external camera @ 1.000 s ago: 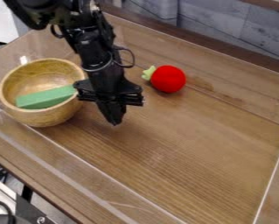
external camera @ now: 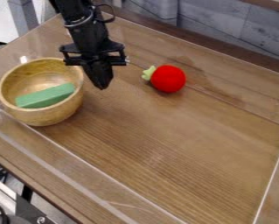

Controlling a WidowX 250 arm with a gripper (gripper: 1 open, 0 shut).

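Observation:
My black gripper [external camera: 96, 58] is at the upper left, above the table [external camera: 188, 166], just behind and right of a tan bowl [external camera: 72, 103]; its fingers are small and dark, with nothing visible held, and it looks shut. A green elongated block [external camera: 45, 96] lies in the bowl. A red round object [external camera: 169, 79] with a pale green top sits on the table to the right of the gripper.
A grey wall [external camera: 223, 19] runs along the back right. The middle and right of the table are clear.
My gripper has moved up the view, away from the front, and a little left, from beside the bowl to behind it.

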